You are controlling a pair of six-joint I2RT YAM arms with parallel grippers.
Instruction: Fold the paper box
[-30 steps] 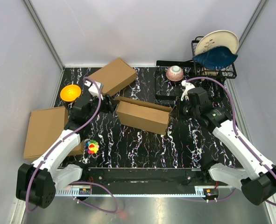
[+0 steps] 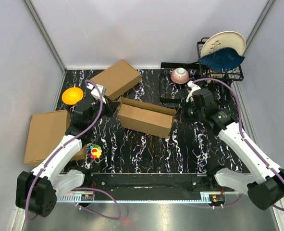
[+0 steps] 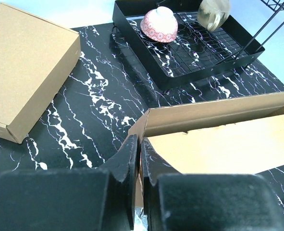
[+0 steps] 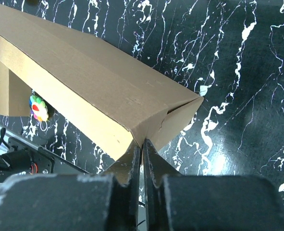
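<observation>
The brown paper box (image 2: pixel 145 119) stands in the middle of the black marbled table, with its rear panel raised along the back edge. At its left end my left gripper (image 2: pixel 117 103) is shut, and in the left wrist view a thin cardboard side panel (image 3: pixel 139 126) runs down between the fingers. On the right end my right gripper (image 2: pixel 178 114) is shut at the box's corner. The right wrist view shows its tips against that corner (image 4: pixel 146 126), with nothing seen held between them. A folded end flap (image 4: pixel 178 118) lies beside the tips. The box's underside is hidden.
One flat carton (image 2: pixel 117 79) lies at the back, another (image 2: pixel 46 137) at the left. A black rack (image 2: pixel 169 100) with a bowl (image 2: pixel 179 75) stands at the back right. A yellow bowl (image 2: pixel 72 96) and a flower toy (image 2: pixel 95 151) are on the left. The front is clear.
The box has shifted slightly to the left. My left gripper has moved a little left along with it, while the right gripper stays almost where it was.
</observation>
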